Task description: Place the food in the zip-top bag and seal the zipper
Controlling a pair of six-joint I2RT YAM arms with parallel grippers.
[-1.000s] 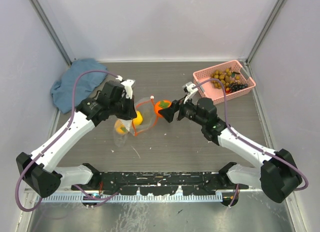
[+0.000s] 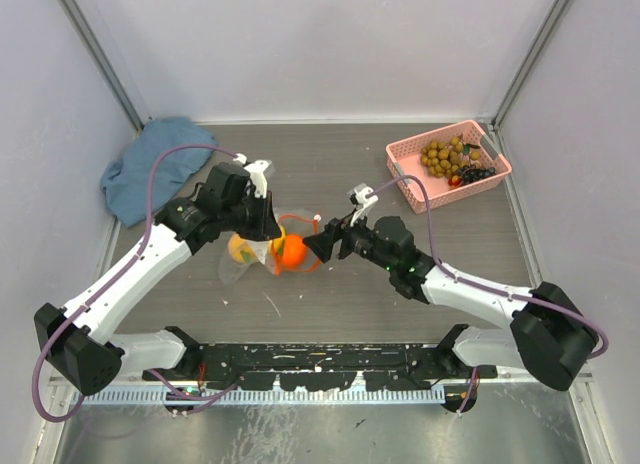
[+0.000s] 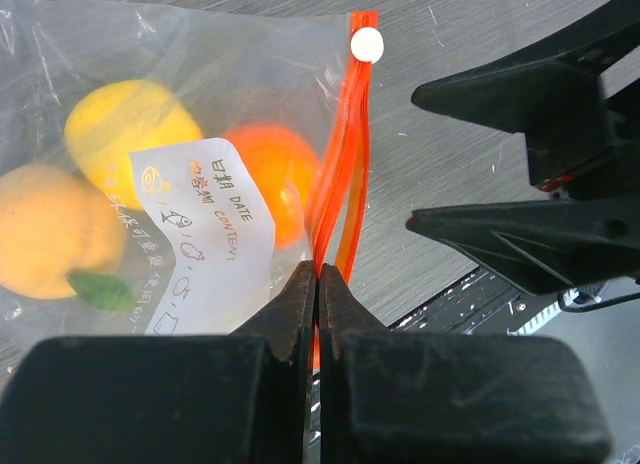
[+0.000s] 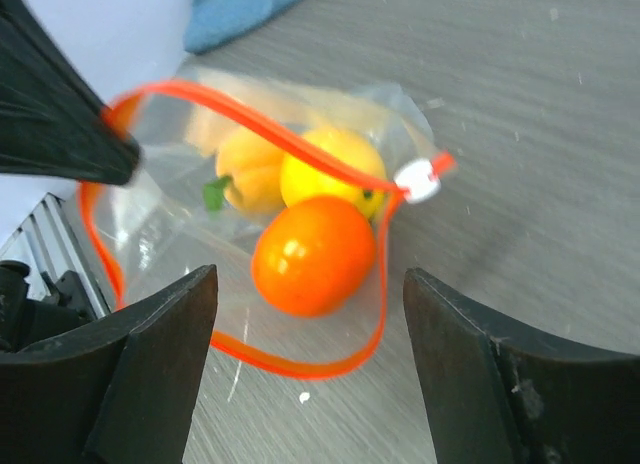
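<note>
The clear zip bag (image 3: pixel 205 59) lies on the table, its orange-edged mouth (image 4: pixel 300 144) held apart and facing my right gripper. Inside are an orange-red fruit or vegetable (image 4: pixel 315 256) near the mouth, a yellow one (image 4: pixel 335 167) and a pale orange one (image 3: pixel 60 229) with a green leaf deeper in. My left gripper is shut on the bag's orange rim, near the printed label (image 3: pixel 205 234). Just outside the mouth, my right gripper stands open with nothing between its fingers. A white slider (image 4: pixel 417 181) sits at one end of the zipper.
At the back right stands a pink basket (image 2: pixel 397 152) with green grapes (image 2: pixel 440 159) and dark grapes (image 2: pixel 475 174). A blue cloth (image 2: pixel 150 169) lies at the back left. Bare table surrounds the bag's right side.
A second ago my right gripper held the orange-red item outside the mouth. It moved left to the bag and let the item go inside. The left arm shifted little.
</note>
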